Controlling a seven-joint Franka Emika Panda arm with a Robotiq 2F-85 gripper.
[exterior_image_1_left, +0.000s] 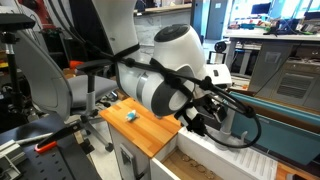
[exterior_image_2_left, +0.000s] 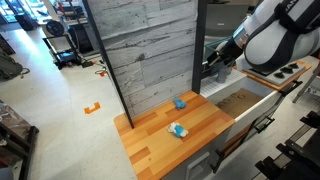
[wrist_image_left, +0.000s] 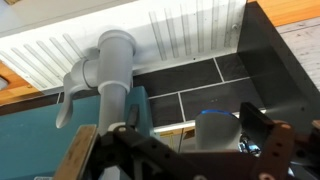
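Observation:
In the wrist view, a grey rounded thing with a blue rim (wrist_image_left: 217, 130) shows at the lower middle, between the dark parts of my gripper. Whether my fingers touch it cannot be made out. A grey faucet (wrist_image_left: 116, 75) rises on the left, and the dark sink basin (wrist_image_left: 200, 75) lies beyond. Seen from outside, my gripper (exterior_image_1_left: 197, 122) hangs at the sink, close to the white drawer unit; its fingertips are too dark and small to read.
A small blue and white item (exterior_image_1_left: 129, 131) lies on the wooden counter (exterior_image_1_left: 145, 135), and a second blue item (exterior_image_2_left: 180, 102) is farther back. An open drawer (exterior_image_1_left: 195, 168) stands in front. The faucet (exterior_image_1_left: 228, 120) is close to the gripper's right.

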